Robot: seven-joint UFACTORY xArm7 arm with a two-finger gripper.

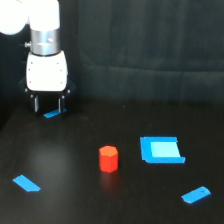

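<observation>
A red block (108, 159), its outline roughly six-sided, rests on the black table a little below the middle of the camera view. To its right lies a blue-bordered square (147, 152) with a pale centre, nothing on it. My gripper (48, 107) hangs at the upper left, well away from both, pointing down. Its two dark fingers stand apart with no object visible between them, so it looks open.
Blue strips lie on the table: one at the lower left (26, 184), one at the lower right (196, 195), and one partly behind my gripper (53, 113). A dark curtain (140, 50) closes off the back. Bare table surrounds the red block.
</observation>
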